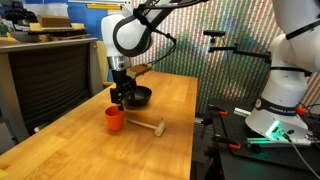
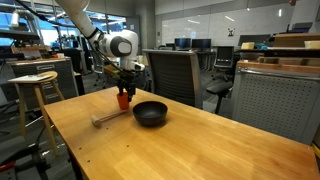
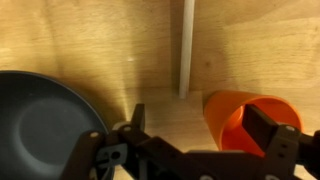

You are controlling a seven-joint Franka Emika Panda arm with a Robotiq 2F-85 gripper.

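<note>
An orange-red cup (image 1: 114, 120) stands upright on the wooden table. My open gripper hangs over the cup's edge, its fingers spread wide and nothing gripped. In the wrist view, the right finger overlaps the opening of the cup (image 3: 268, 108), while the left finger is over bare table between cup and bowl. Whether either finger touches the cup, I cannot tell. Beside the cup sits a black bowl (image 1: 139, 98), apparently empty. A pale wooden mallet (image 1: 148, 126) lies flat near both; only its handle (image 3: 187, 45) shows from the wrist.
Clear tabletop (image 2: 210, 145) stretches away on the bowl's far side from the cup. A dark chair (image 2: 175, 78) backs onto the table edge. The robot's base (image 1: 278, 120) stands off the table's side.
</note>
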